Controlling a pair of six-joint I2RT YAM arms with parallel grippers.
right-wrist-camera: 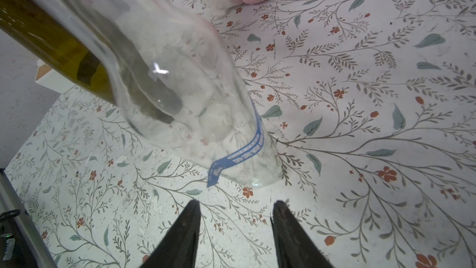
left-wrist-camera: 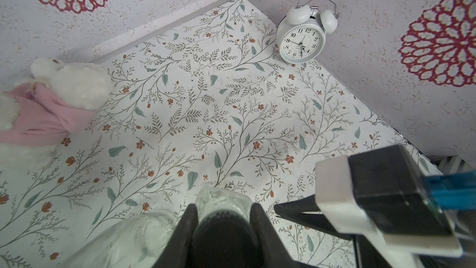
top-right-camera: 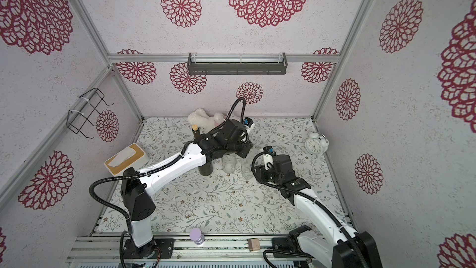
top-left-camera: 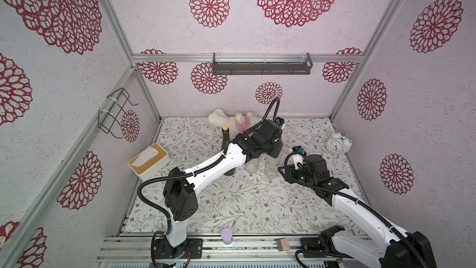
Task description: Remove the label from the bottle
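Note:
A clear bottle (right-wrist-camera: pixel 198 79) hangs slanted above the table in the right wrist view, with a blue-striped label (right-wrist-camera: pixel 238 157) near its base. The label's lower left end sticks out from the bottle. Held from above by my left gripper, the bottle shows a black top (left-wrist-camera: pixel 225 243) between the fingers, its clear body partly hidden below. My right gripper stands open just below the bottle's base, with only patterned tabletop visible between its fingertips. From above, it is to the right of the held bottle (top-left-camera: pixel 271 169).
Another clear bottle (top-left-camera: pixel 252 165) and a dark bottle (top-left-camera: pixel 225 134) with an orange top stand left of the held one. A plush toy (top-left-camera: pixel 223 118) lies behind, a white alarm clock (top-left-camera: pixel 338 144) at right, a tissue box (top-left-camera: pixel 148 161) at left. The front tabletop is clear.

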